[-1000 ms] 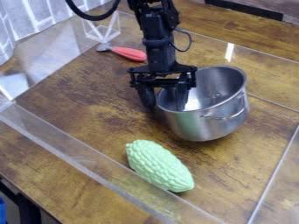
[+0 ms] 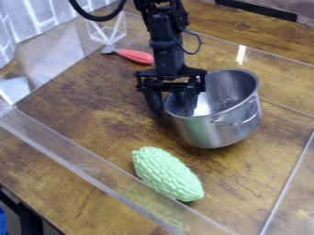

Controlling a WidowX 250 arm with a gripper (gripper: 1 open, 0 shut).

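Observation:
My black gripper [image 2: 170, 92] reaches down from the top of the view to the left rim of a steel pot [image 2: 221, 128], its lower parts overlapping the rim and the pot's mouth. I cannot make out whether its fingers are open or shut, or whether they hold the rim. The pot has a side handle facing the front right and looks slightly tilted, though I cannot be sure. A pale green bumpy vegetable [image 2: 168, 173] lies on the wooden surface in front of the pot.
A red-handled utensil [image 2: 134, 55] lies behind the arm at upper left. Clear plastic walls edge the work area at front, right and back. Bare wood [image 2: 86, 110] fills the left side.

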